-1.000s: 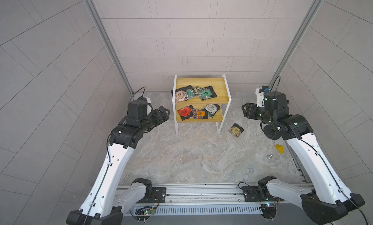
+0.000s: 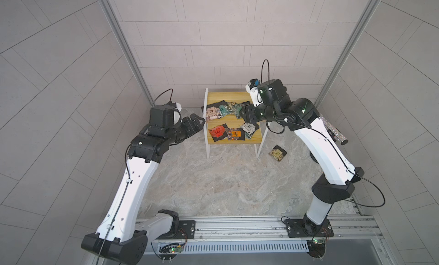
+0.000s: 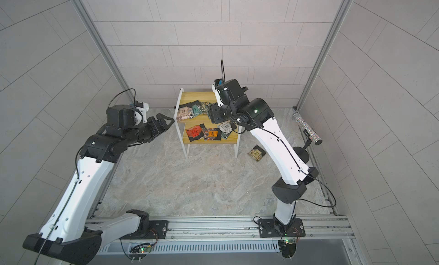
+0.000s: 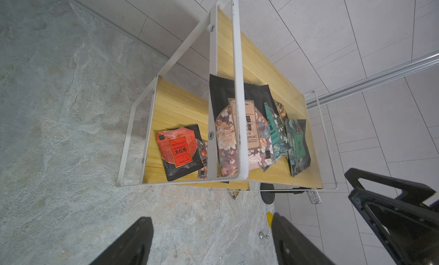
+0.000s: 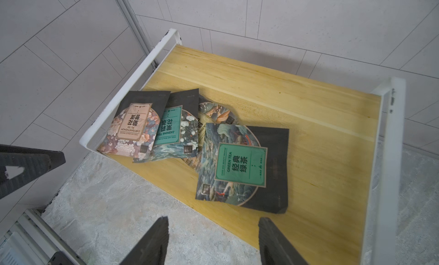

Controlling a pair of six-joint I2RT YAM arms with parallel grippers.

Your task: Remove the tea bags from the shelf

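A two-tier wooden shelf with white frame (image 2: pixel 205 141) holds several tea bags. On top lie a pink bag (image 5: pixel 135 127), a teal jasmine bag (image 5: pixel 169 127), a partly covered one and a green tea bag (image 5: pixel 242 162); red (image 2: pixel 217 131), orange (image 2: pixel 235 133) and pale (image 2: pixel 247 128) bags lie below. My right gripper stands open over the top tier's right part, above the green bag, holding nothing. My left gripper is open and empty, just left of the shelf's frame.
Another tea bag (image 2: pixel 277 153) lies on the floor right of the shelf. A patterned cylinder on a black stand (image 3: pixel 305 125) stands at the right. The front floor is clear; walls enclose the sides and back.
My right gripper has swung left and up from beside the shelf to over its top tier. My left gripper has risen slightly and moved a little toward the shelf.
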